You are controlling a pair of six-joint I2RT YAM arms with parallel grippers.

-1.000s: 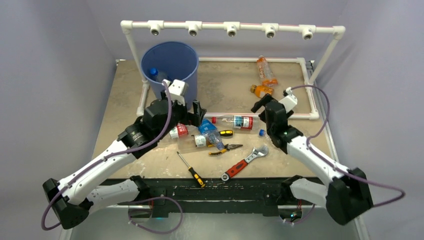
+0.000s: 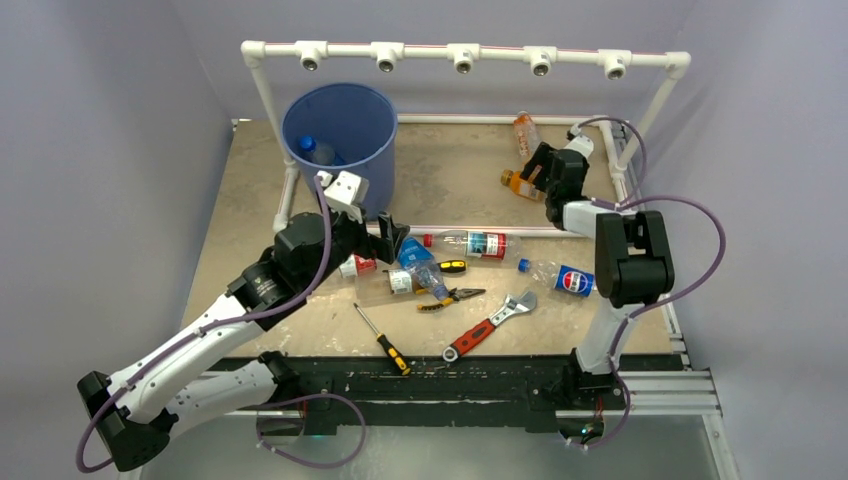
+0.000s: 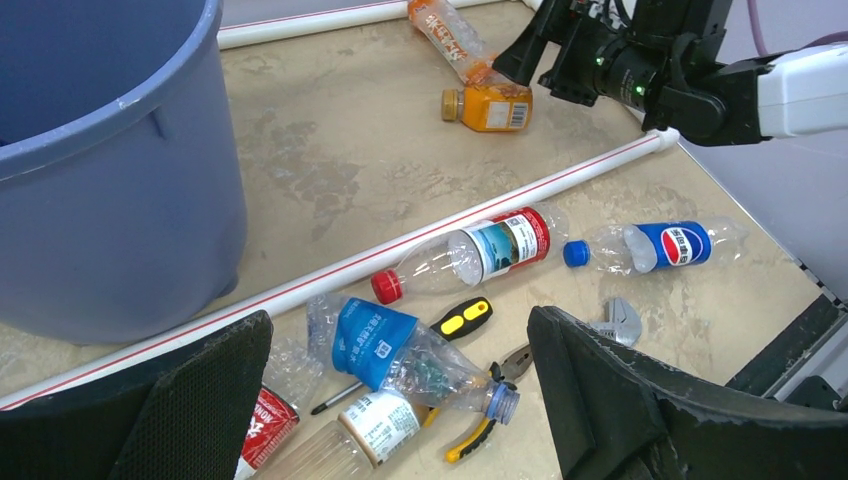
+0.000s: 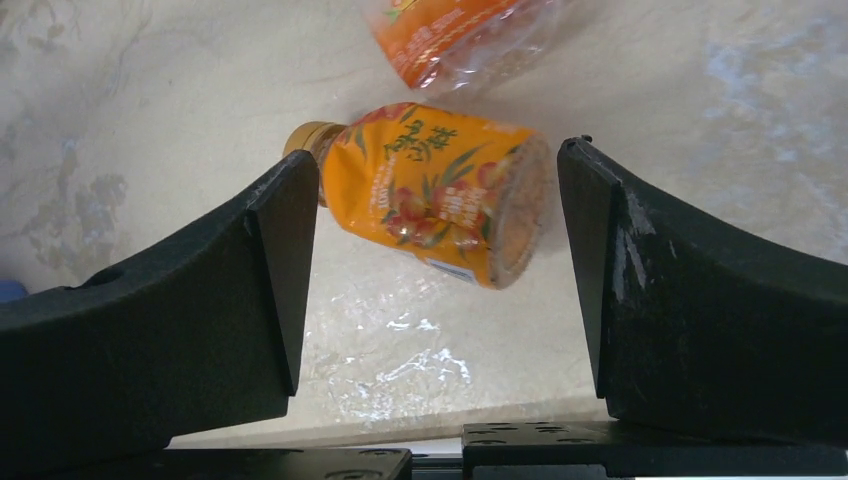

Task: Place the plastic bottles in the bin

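A blue bin (image 2: 340, 175) at back left holds a blue-capped bottle. My right gripper stands open over a small orange bottle (image 4: 420, 190); a crumpled orange-label bottle (image 2: 527, 135) lies behind it. My left gripper is open, above the front pile: a red-label bottle (image 3: 262, 430), a crumpled blue-label bottle (image 3: 380, 340) and a white-label clear bottle (image 3: 375, 430). To their right lie a red-capped bottle (image 2: 470, 244) and a Pepsi bottle (image 2: 572, 281).
A screwdriver (image 2: 393, 352), pliers (image 2: 432, 305) and an adjustable wrench (image 2: 478, 333) lie at the front. A white pipe frame (image 3: 620, 155) crosses the board between front pile and back area. The back middle is clear.
The right arm has swung up and back, bringing its gripper from near the front pipe to over the small orange bottle. The left arm has shifted slightly.
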